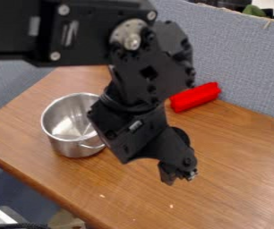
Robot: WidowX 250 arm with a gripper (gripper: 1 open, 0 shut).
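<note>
A large black robot arm reaches down from the top of the camera view, its gripper [180, 173] hanging low over the wooden table, right of a shiny steel pot [68, 122]. The gripper points down and toward the viewer's right; its fingertips are small and dark, and nothing shows held in it. A red bar [197, 96] lies on the table at the back, behind the arm.
The wooden table [235, 179] is clear on the right and in front. A grey padded barrier [247, 63] runs along the back. Floor and some white and dark items show past the left front edge.
</note>
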